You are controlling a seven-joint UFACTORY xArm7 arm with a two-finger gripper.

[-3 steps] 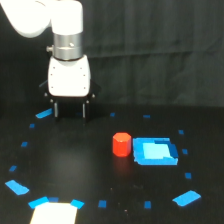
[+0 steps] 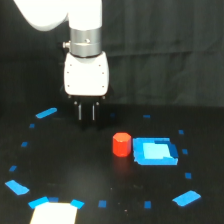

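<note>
A red six-sided block sits on the dark table near the middle. To its right, almost touching it in this view, lies a blue piece with a pale blue-white patch in its middle. My gripper hangs from the white arm, up and left of the red block and apart from it. Two thin dark fingers point down with a small gap between them, and nothing shows in that gap.
A cream square with blue shapes round it is cut off by the bottom edge. Light blue strips and several small blue squares mark the table. Its centre-left stretch looks clear.
My gripper has moved to the right, towards the red block, and its fingers appear closer together. The red block and blue piece have stayed where they were.
</note>
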